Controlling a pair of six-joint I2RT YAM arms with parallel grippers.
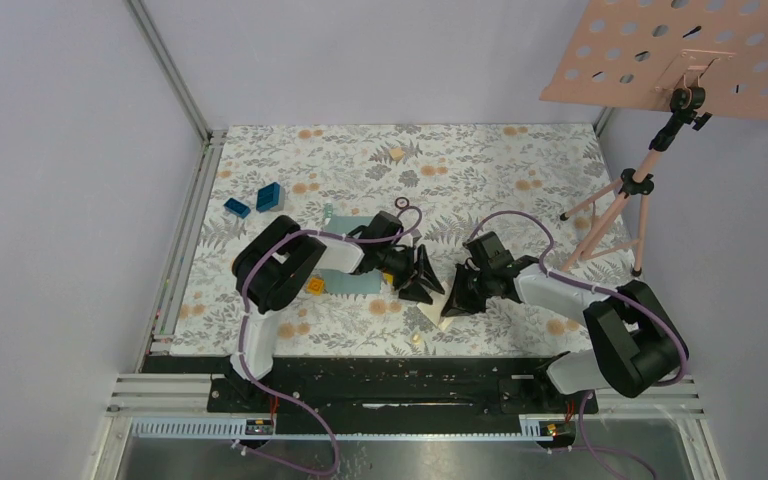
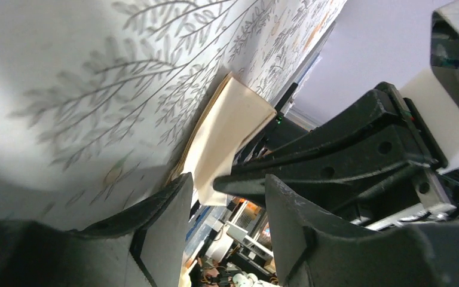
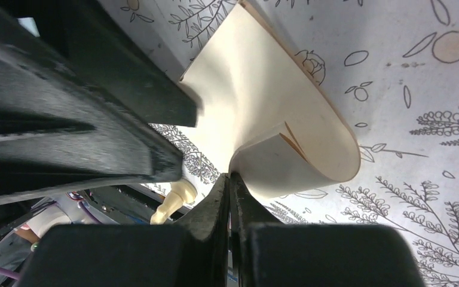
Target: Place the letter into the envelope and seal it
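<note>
In the right wrist view, a cream paper piece [image 3: 257, 78], apparently the envelope, lies on the patterned cloth with its near end curled up and over. My right gripper is shut on the edge of that curl. A thin slit shows between paper layers at the fold; whether the letter is inside cannot be told. My left gripper stands part open, its fingers apart beside the paper [image 2: 221, 128], with nothing visibly gripped. From above, the left gripper [image 1: 431, 291] and the right gripper [image 1: 447, 312] meet closely over the envelope [image 1: 432, 314], hiding much of it.
A small cream knobbed object [image 3: 179, 194] rests near the table's front edge. The left arm passes over a teal mat [image 1: 353, 283] with yellow items. Blue boxes [image 1: 270, 197] stand at back left, and a tripod [image 1: 615, 215] at right. The table's back is largely clear.
</note>
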